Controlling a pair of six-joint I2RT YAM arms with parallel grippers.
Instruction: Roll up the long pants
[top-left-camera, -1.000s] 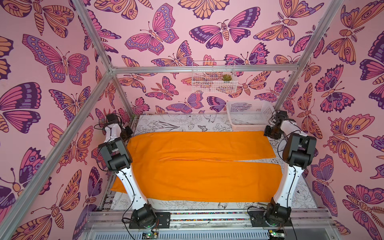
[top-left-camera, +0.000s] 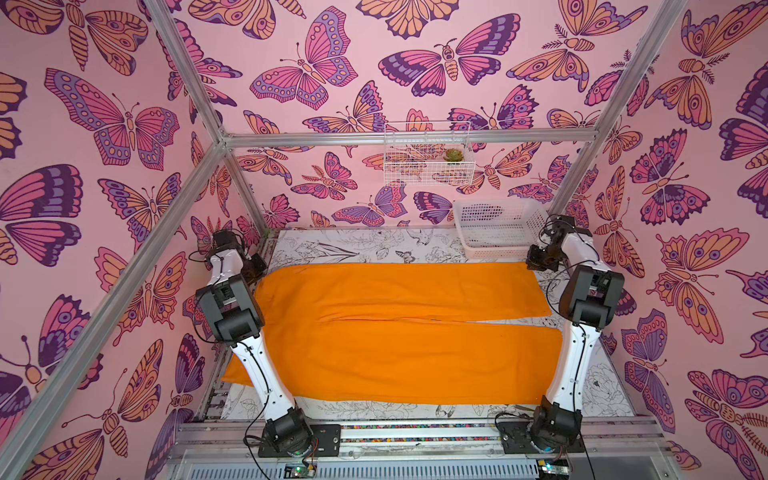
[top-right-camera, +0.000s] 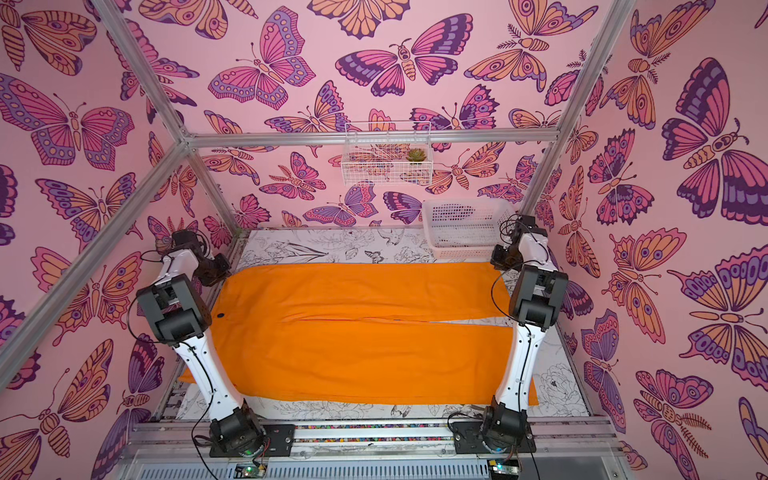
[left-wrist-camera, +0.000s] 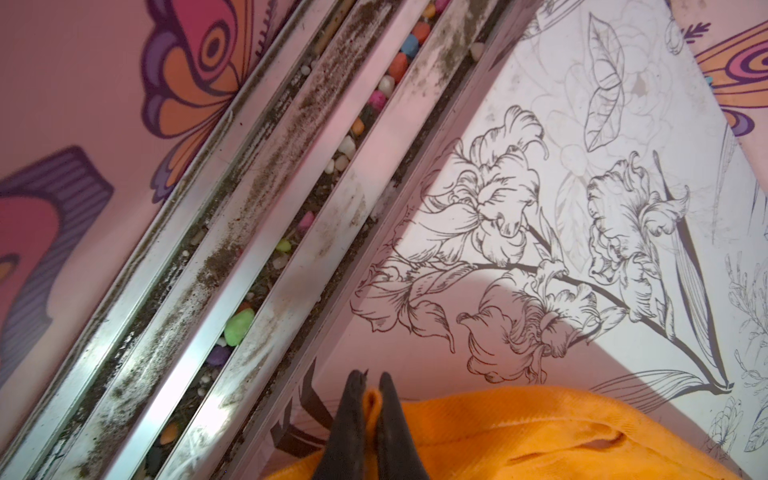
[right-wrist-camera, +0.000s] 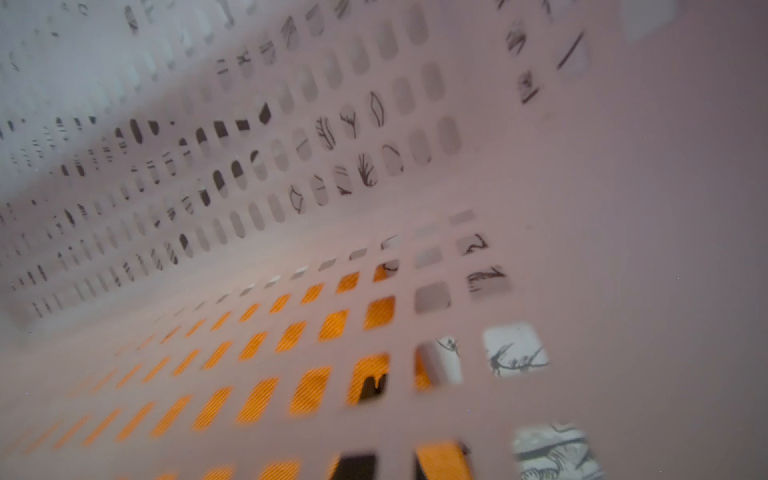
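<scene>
Orange long pants (top-left-camera: 408, 360) lie spread flat across the table, waist end at the left, legs reaching right with a narrow gap between them. At the waist's upper left corner, my left gripper is shut on a thin fold of the orange cloth. My right gripper (top-left-camera: 534, 257) is at the upper right leg end, close to the basket; in the right wrist view it is mostly hidden behind the basket's perforated wall, and the top views show nothing clearly held.
A white plastic basket (top-left-camera: 497, 246) stands at the back right, just behind the pants. A wire shelf (top-left-camera: 428, 168) with a small plant hangs on the back wall. A strip of bare table (top-left-camera: 336, 244) runs along the back. Metal rails edge the table.
My right arm has shifted slightly left at the upper leg end. The left arm and the pants look essentially unchanged.
</scene>
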